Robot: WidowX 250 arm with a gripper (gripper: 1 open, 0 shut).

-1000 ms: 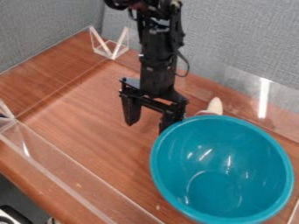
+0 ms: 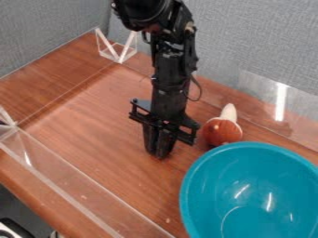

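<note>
My black gripper [image 2: 161, 139] hangs low over the middle of the wooden table, its fingertips at or close to the surface. It looks shut, with nothing visible between its fingers. To its right stands a reddish-brown round object with a pale pointed top [image 2: 224, 130]. The large teal bowl [image 2: 248, 195] sits at the front right, partly out of frame.
The wooden table [image 2: 87, 130] is largely bare on the left. Clear panels line its edges, with a white frame [image 2: 117, 48] at the back left. Grey padded walls stand behind.
The gripper has come lower and its fingers are closer together. The teal bowl has shifted right, and more of the reddish object shows.
</note>
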